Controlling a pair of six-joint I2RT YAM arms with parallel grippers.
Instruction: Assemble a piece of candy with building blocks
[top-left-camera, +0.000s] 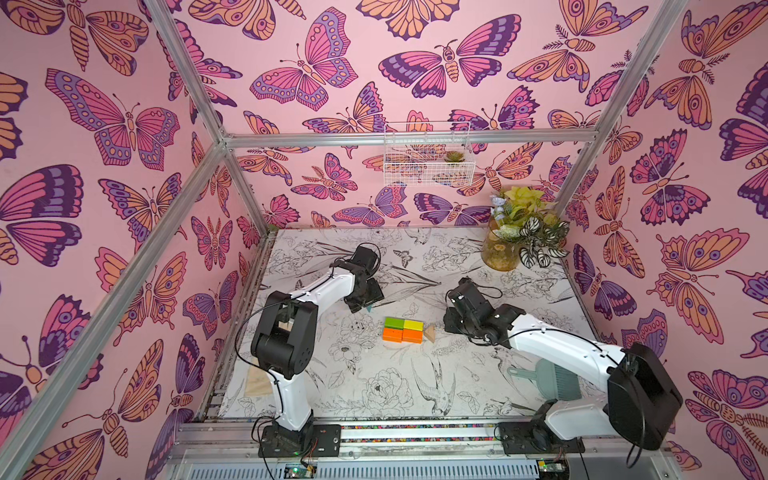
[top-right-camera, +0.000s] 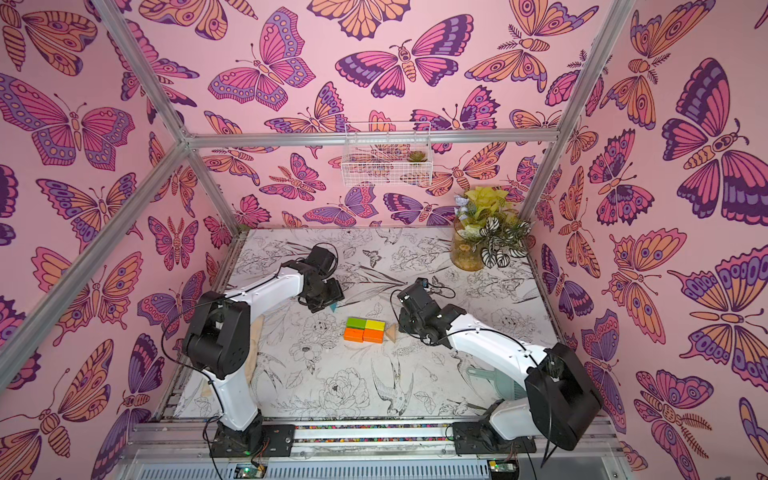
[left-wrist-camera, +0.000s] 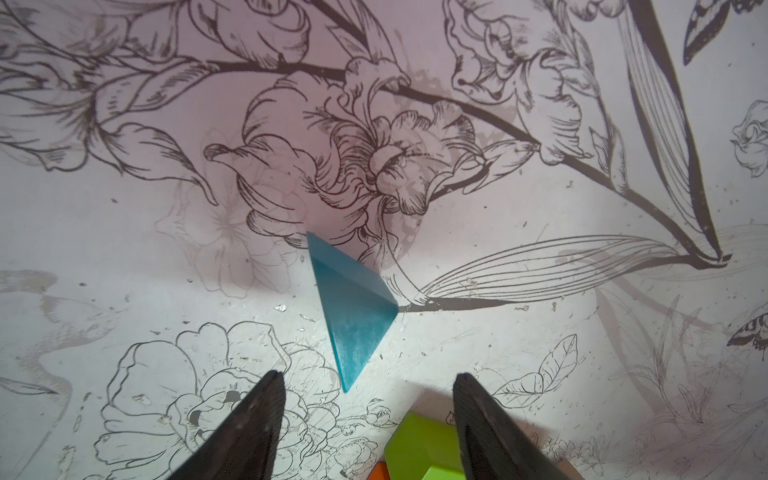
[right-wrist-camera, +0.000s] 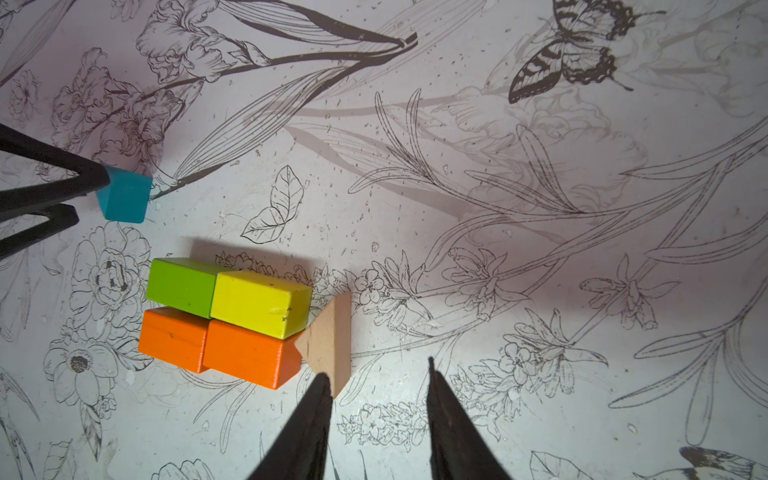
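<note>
Four-sided cluster of coloured blocks lies mid-table: a green block (right-wrist-camera: 182, 286) beside a yellow block (right-wrist-camera: 262, 305), with two orange blocks (right-wrist-camera: 249, 353) along their near side. A bare-wood triangle (right-wrist-camera: 334, 345) stands at the cluster's right end, its point toward the blocks. Left of and behind them, a teal triangle (left-wrist-camera: 352, 308) rests on the table. My left gripper hovers over that triangle, open, its fingers apart and empty. To the right of the wooden triangle is my right gripper, also open with nothing between its fingers.
A vase of flowers (top-left-camera: 501, 252) stands at the back right. A grey-green dustpan or brush (top-left-camera: 557, 379) lies near the right arm's base. Pale wooden material (top-left-camera: 258, 382) shows at the left edge. The front middle of the table is clear.
</note>
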